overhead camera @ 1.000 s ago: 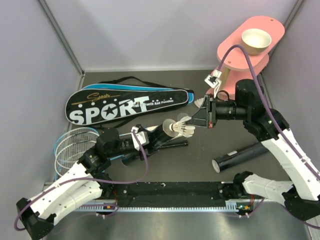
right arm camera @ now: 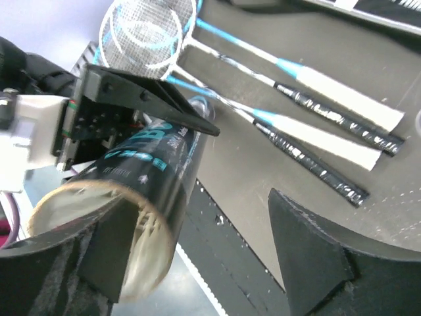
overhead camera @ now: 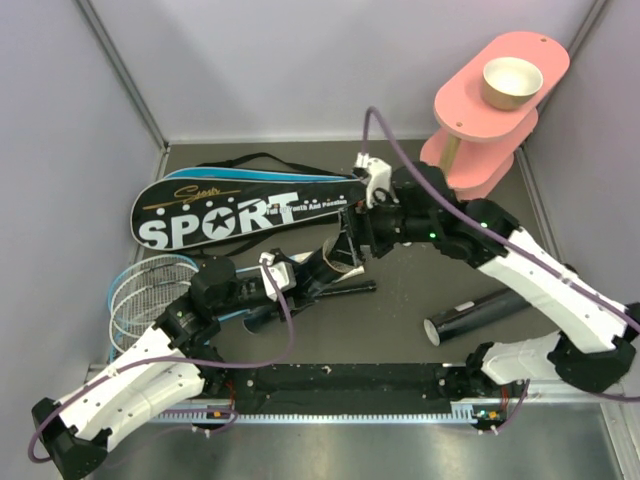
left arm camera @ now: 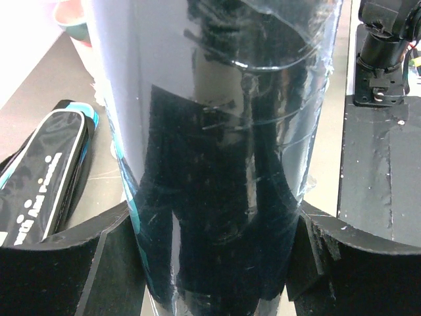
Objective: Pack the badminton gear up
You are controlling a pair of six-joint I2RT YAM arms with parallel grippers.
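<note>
A black shuttlecock tube (left arm camera: 217,197) fills the left wrist view, gripped round its body by my left gripper (overhead camera: 300,285). In the right wrist view the tube (right arm camera: 145,155) slants with its pale round mouth facing the camera; what lies inside is blurred. Right at that mouth is my right gripper, its fingers apart, one overlapping the rim in view and the gap empty. From above, the right gripper (overhead camera: 352,240) hides most of the tube's end. The SPORT racket bag (overhead camera: 245,208) lies flat behind. Several rackets (right arm camera: 289,85) rest on the table.
A second black tube (overhead camera: 480,315) lies at the right of the table. At the back right stands a pink shelf (overhead camera: 480,115) with a cream bowl (overhead camera: 511,80) on top. Bare table lies between the second tube and my grippers.
My right gripper has moved left to the tube's mouth. The shuttlecock sticking out there a second ago sank into the tube. The left arm and tube have stayed put.
</note>
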